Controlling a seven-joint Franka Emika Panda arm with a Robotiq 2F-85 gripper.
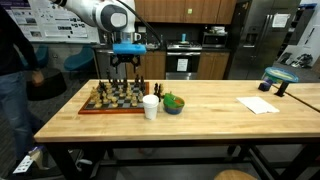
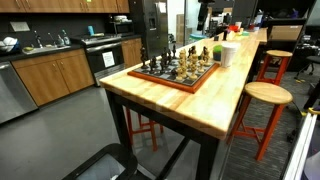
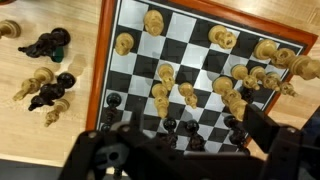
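A chessboard with a reddish-brown border holds tan and black chess pieces, several of them standing in the wrist view. Above the board hangs my gripper, its fingers spread apart. In the wrist view the dark fingers of the gripper enter from the lower edge, wide open, and no piece shows held between them. Tan pieces such as this pawn stand over the upper squares. Black pieces stand lower down, partly hidden by the fingers.
Loose black and tan pieces lie on the table beside the board. A white cup and a green bowl with things in it stand right of the board. Farther right, the table is mostly clear, apart from a white paper.
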